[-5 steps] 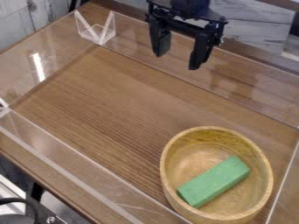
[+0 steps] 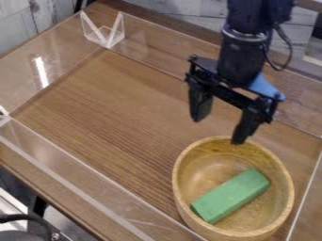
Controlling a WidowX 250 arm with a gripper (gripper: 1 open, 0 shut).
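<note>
My gripper [image 2: 227, 113] hangs in the upper right of the camera view, its dark fingers apart and open, just above the back rim of a yellow oval bowl [image 2: 194, 165]. A green block [image 2: 232, 196] lies inside the bowl, below and apart from the fingers.
A clear wire-like container [image 2: 104, 30] stands at the top left. The wooden tray floor [image 2: 88, 122] is bare across the left and middle, bordered by raised walls at the left and right.
My gripper has moved from the top of the view down and toward the front, growing larger, to just behind the bowl. The bowl and block have not moved.
</note>
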